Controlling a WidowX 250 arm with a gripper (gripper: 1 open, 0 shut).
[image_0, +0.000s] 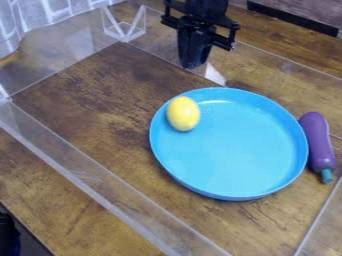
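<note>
A yellow egg-shaped object (183, 114) rests on the left side of a round blue plate (234, 145). My black gripper (194, 55) is raised at the top middle of the view, above and behind the plate and apart from the yellow object; I cannot tell how far its fingers are parted.
A purple eggplant-like object (315, 143) lies just right of the plate. Bare wooden surface (80, 100) spreads to the left, with clear transparent edging along the left and lower sides. A small pale patch shows behind the plate, below the gripper.
</note>
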